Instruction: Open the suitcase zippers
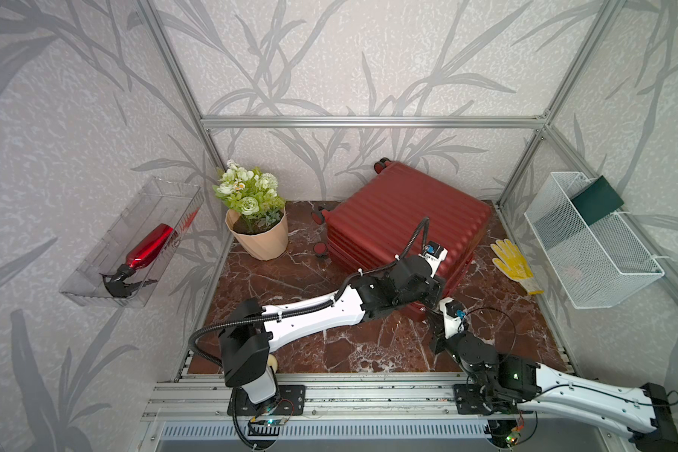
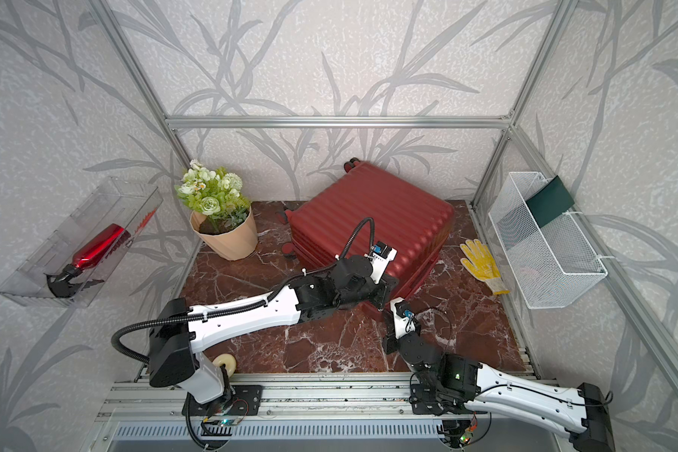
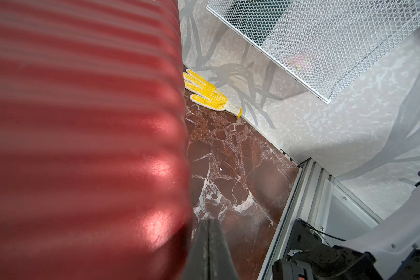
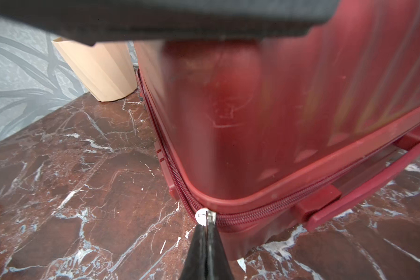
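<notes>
A red ribbed suitcase (image 1: 406, 211) lies on the marble table at centre back. My left gripper is shut at the suitcase's near edge, with bare table seen beyond it in the left wrist view and nothing visible between its fingers. In the right wrist view my right gripper is shut at the zipper track (image 4: 270, 210) on the lower front corner. A small silvery piece (image 4: 209, 215) shows at its fingertips, likely a zipper pull, beside a white round spot. Whether it is pinched cannot be told. A dark part of the left arm covers that view's top.
A potted plant (image 1: 256, 237) stands at the back left, a yellow glove (image 1: 508, 260) lies to the right. A wire basket (image 1: 587, 263) hangs on the right wall and a clear bin (image 1: 98, 278) on the left.
</notes>
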